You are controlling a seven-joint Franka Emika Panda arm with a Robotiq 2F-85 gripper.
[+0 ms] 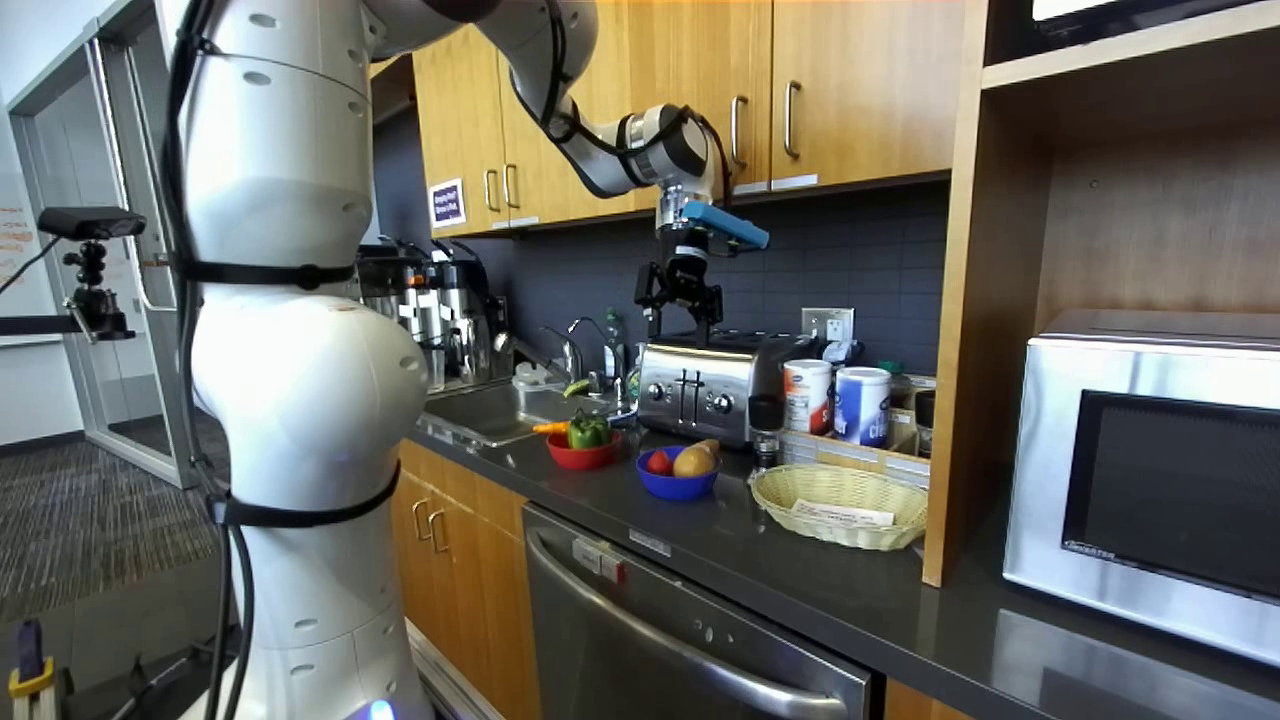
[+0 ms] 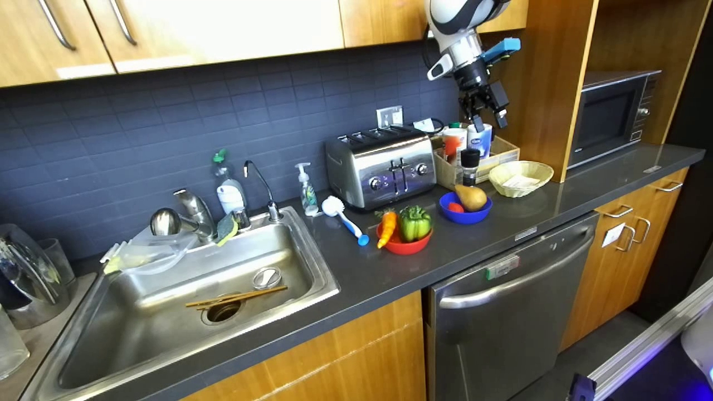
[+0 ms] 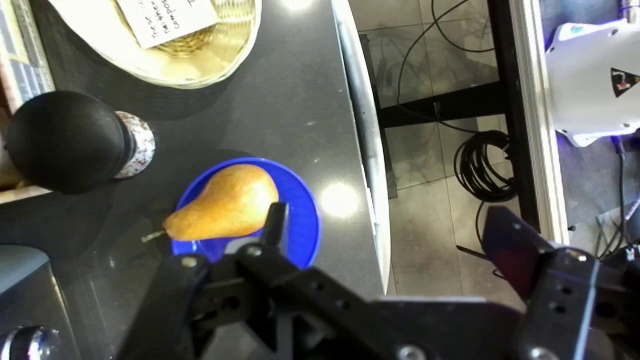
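Observation:
My gripper (image 1: 680,326) hangs above the counter, open, with nothing between its fingers. In the wrist view, one black fingertip (image 3: 276,225) overlaps the blue bowl (image 3: 307,231) from above, while the other finger (image 3: 510,252) appears over the floor side. A yellow-brown pear (image 3: 231,201) lies in that bowl, well below the gripper. Beside the pear is a small red item (image 2: 455,207), mostly hidden in the wrist view. A red bowl (image 2: 404,248) holds a green pepper (image 2: 415,224) and an orange carrot (image 2: 387,228).
Behind the bowls stand a steel toaster (image 2: 387,170) and a black-topped grinder (image 2: 469,164). To the right sits a wicker basket (image 1: 840,502) with a paper note. The sink (image 2: 167,301) lies left, with a white brush (image 2: 342,215) nearby. Bare counter runs along the front edge.

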